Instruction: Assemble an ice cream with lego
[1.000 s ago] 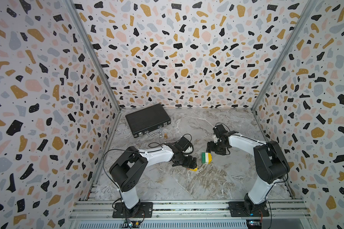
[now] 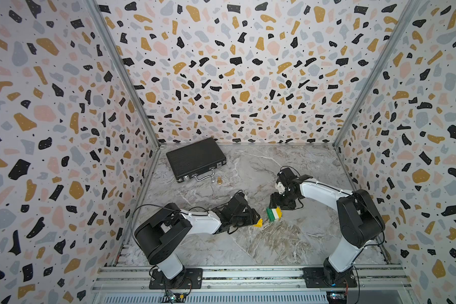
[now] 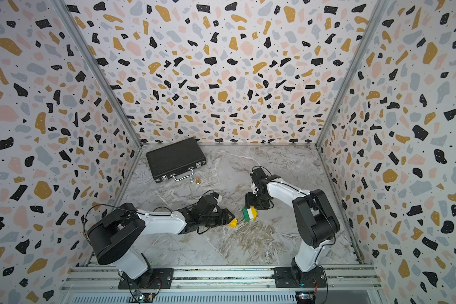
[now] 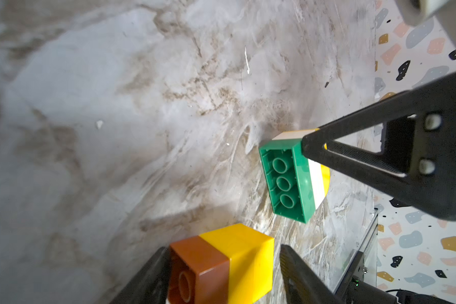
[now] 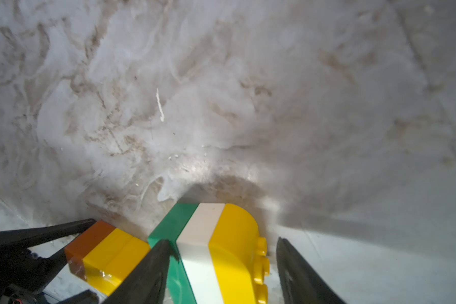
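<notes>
A brown and yellow brick piece (image 4: 248,253) lies on the marble table, between the fingers of my left gripper, which is part open; contact is unclear. In the right wrist view that piece shows at the lower left. To its right lies a green, white and yellow brick piece (image 5: 200,248) with a rounded yellow end and several studs. My right gripper stands open with its fingertips on either side of this piece, a gap showing beside the studs.
A closed black case (image 2: 195,157) lies at the back left, with a small tan object (image 2: 219,180) before its handle. The back middle and back right of the table are clear.
My left gripper has moved lower in the top left view, round the brown and yellow piece. My right gripper has moved toward the green-white-yellow piece, which sits slightly lower and tilted.
</notes>
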